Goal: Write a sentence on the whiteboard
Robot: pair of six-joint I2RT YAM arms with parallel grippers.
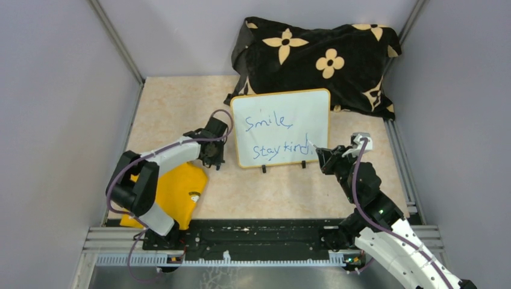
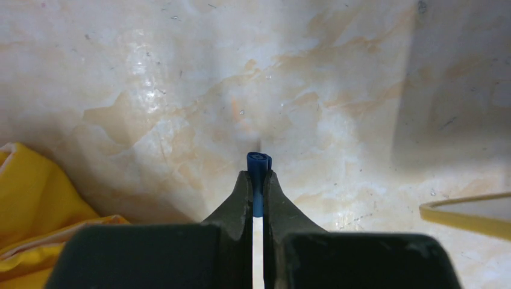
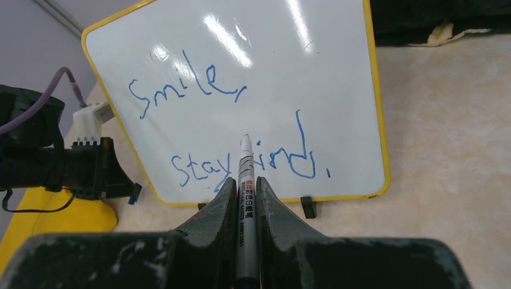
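Observation:
The whiteboard (image 1: 283, 111) leans near the table's middle in its yellow frame, with "Smile, Stay kind." in blue. In the left wrist view my left gripper is shut on a small dark blue marker cap (image 2: 259, 161), which sticks up between its fingertips. From above, that gripper (image 1: 217, 166) is left of the board, low over the table. My right gripper is shut on a slim marker (image 3: 246, 211), whose pale blunt tip points at the board's lower part. It covers part of the writing in the right wrist view.
A yellow cloth (image 1: 181, 192) lies on the table below the left arm. Behind the board rests a black patterned cushion (image 1: 313, 60). Two small black supports (image 1: 264, 169) show along the board's lower edge. Bare table (image 1: 271, 192) stretches in front.

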